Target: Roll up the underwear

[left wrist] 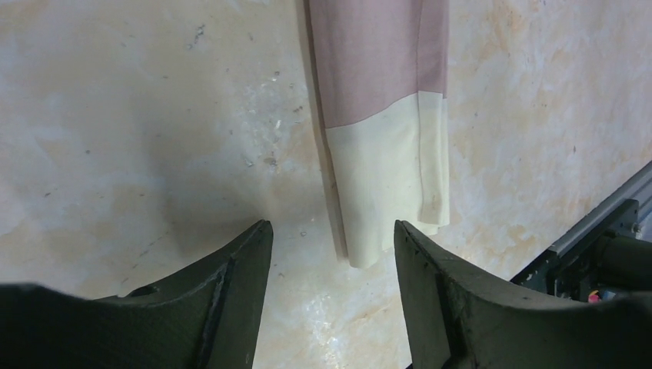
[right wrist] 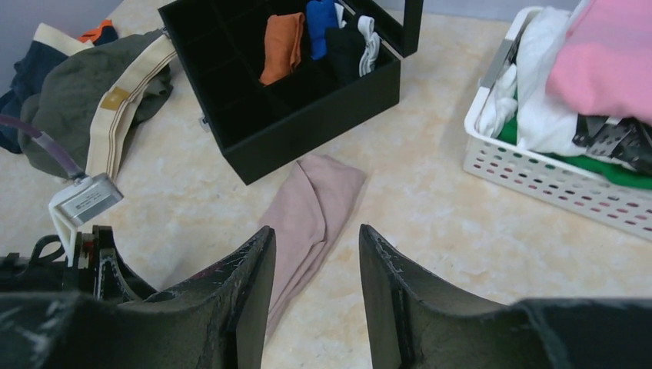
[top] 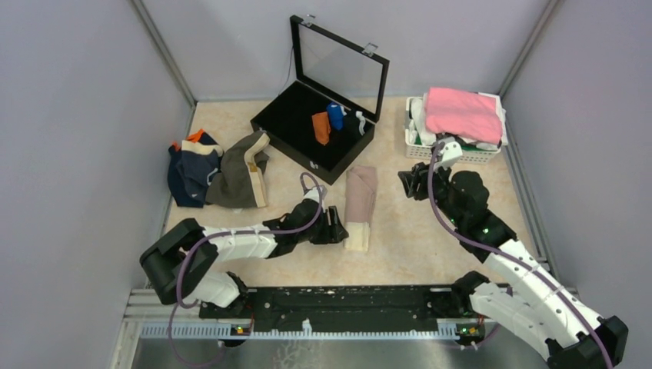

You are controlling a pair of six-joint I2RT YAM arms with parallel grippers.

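Observation:
A mauve pair of underwear [top: 360, 196] lies on the table, folded into a long narrow strip. Its cream waistband [left wrist: 379, 177] is the end closer to the table's front edge. My left gripper [top: 343, 228] stands just left of that waistband end; in the left wrist view its fingers [left wrist: 244, 288] are parted with bare table and the tip of the waistband seen beyond them. Off to the right of the cloth, my right gripper [top: 407, 184] is raised and open, holding nothing. In the right wrist view, the strip's far end [right wrist: 327, 188] shows beyond its fingers.
Behind the strip stands an open black box [top: 284, 115] with orange, blue and black rolled items at its right. A white basket [right wrist: 569, 188] heaped with clothes is at the back right. Grey and navy garments [top: 240, 178] lie at the left. Table right of the strip is clear.

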